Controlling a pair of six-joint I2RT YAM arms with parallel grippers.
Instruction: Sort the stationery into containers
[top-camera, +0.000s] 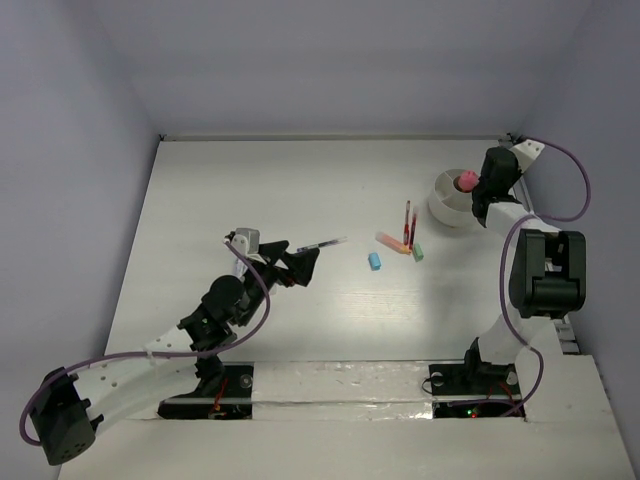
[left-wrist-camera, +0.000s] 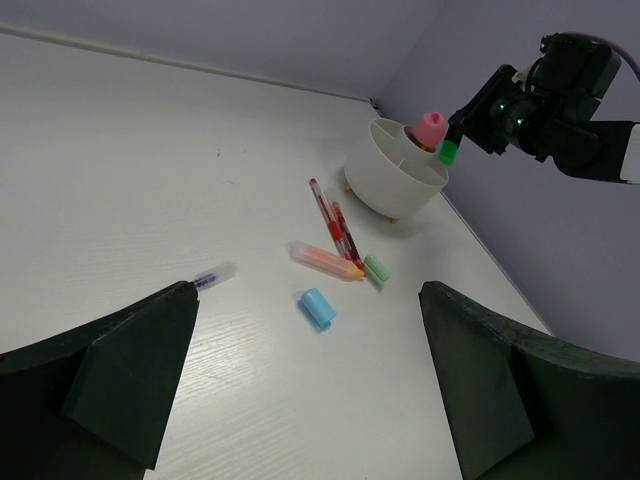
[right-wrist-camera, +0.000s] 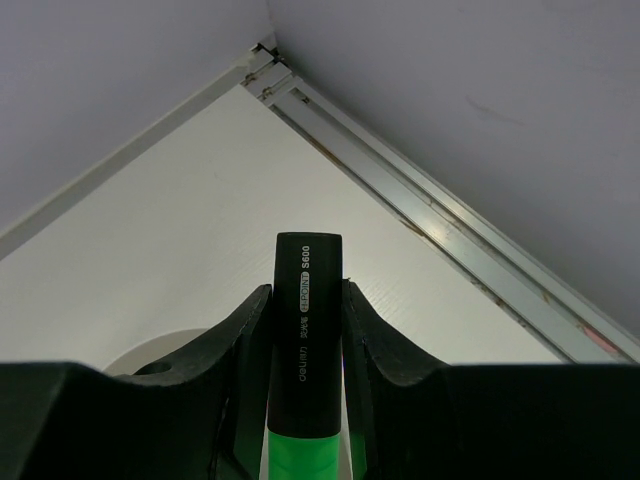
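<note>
My right gripper is shut on a black pen with a green end, held upright over the white divided container, which holds a pink item. My left gripper stands open at the left-centre. On the table lie two red pens, an orange highlighter, a green item, a blue item and a slim pale pen near my left gripper.
The table is clear at the back left and front centre. Walls rise close behind the container and along the right side.
</note>
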